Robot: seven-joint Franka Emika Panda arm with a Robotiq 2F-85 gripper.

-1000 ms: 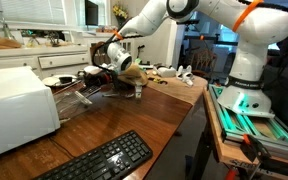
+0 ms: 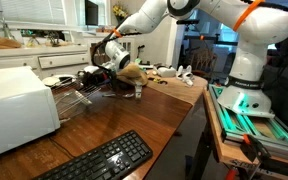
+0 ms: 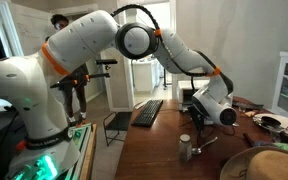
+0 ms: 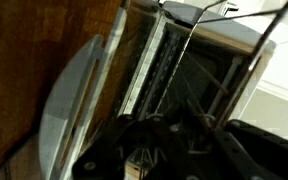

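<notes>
A wire rack (image 2: 71,103) stands on the brown table beside the white box-like appliance. My gripper (image 2: 96,76) is low at the rack's far end, its fingers lost among dark shapes. In exterior view 2 the white wrist housing (image 3: 218,109) hangs just above the table, and the fingertips are hard to make out. The wrist view looks closely at metal rack bars (image 4: 149,65), with a pale, curved, plate-like piece (image 4: 64,105) to their left. Dark gripper parts fill the lower edge there. What lies between the fingers is too dark to tell.
A black keyboard (image 2: 97,157) lies at the table's front, and the white appliance (image 2: 17,108) stands at the left. A small shaker-like container (image 3: 185,148) stands near the gripper, with a round brown item (image 3: 274,163) to its right. The table's middle is clear.
In exterior view 1 the rack's wires have shifted slightly left and toward the camera, with the arm's end moving slightly beside them. Keyboard and appliance are unmoved.
</notes>
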